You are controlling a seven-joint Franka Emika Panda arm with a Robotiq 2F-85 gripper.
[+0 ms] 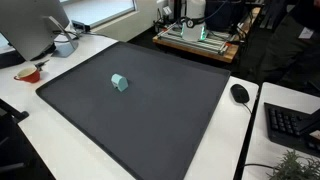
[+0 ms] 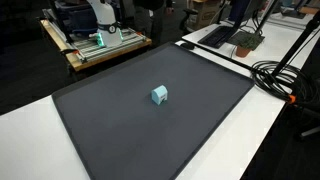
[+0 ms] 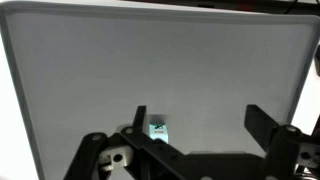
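Observation:
A small light-blue block (image 1: 119,82) lies on the dark grey mat (image 1: 150,120), left of the mat's middle in exterior view 1. Exterior view 2 has the same block (image 2: 159,95) near the mat's centre, with dark marks on its side face. From the wrist, my gripper appears over the mat, its two black fingers wide apart and nothing between them. The block (image 3: 158,132) shows low in that view, beside the left finger and partly covered by the gripper's body. Neither exterior view shows the gripper clearly.
Around the block the mat is bare. Outside it, exterior view 1 shows a red cup (image 1: 29,75) at the left, and a black mouse (image 1: 239,93) and a keyboard (image 1: 290,127) at the right. Coiled black cables (image 2: 282,78) lie beyond the mat's right side in exterior view 2.

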